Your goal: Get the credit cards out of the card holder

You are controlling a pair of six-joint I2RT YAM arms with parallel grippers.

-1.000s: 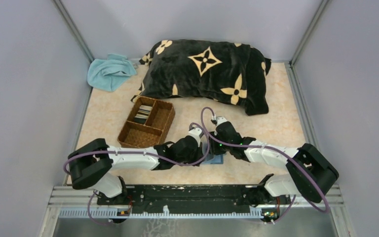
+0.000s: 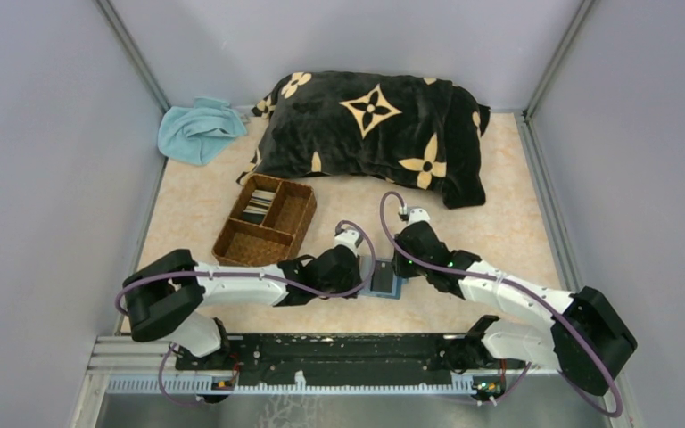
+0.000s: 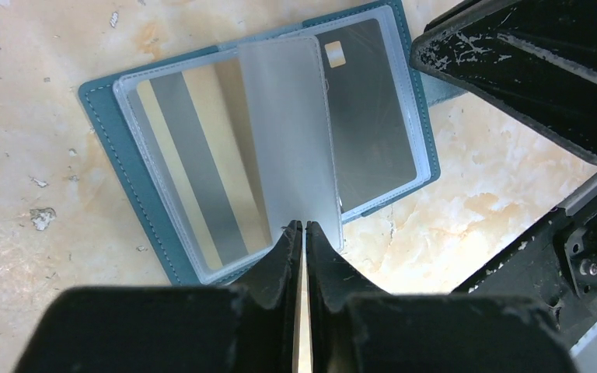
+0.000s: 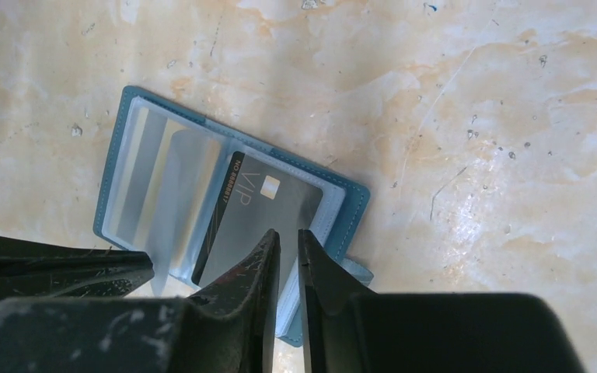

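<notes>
A blue card holder (image 3: 128, 179) lies spread on the table, with clear sleeves on both sides. On one side is a black card (image 4: 260, 214) marked VIP, with a pale chip square. A striped beige-and-grey card (image 3: 202, 155) shows on the other side. Between them a translucent flap (image 3: 291, 132) stands partly raised. At the flap's lower edge, my left gripper is open by a narrow slit; whether it touches the flap cannot be told. My right gripper is slightly open above the black card, no card between its fingers.
A wicker basket (image 2: 292, 241) with compartments stands left of the holder, several cards (image 2: 259, 207) in one of them. Behind lie a black patterned cushion (image 2: 343, 134) and a light-blue cloth (image 2: 198, 132). Table right of the holder is clear.
My right gripper has shifted right, away from the left one, uncovering more of the black card. The left gripper has drawn slightly left. The holder stays in about the same place.
</notes>
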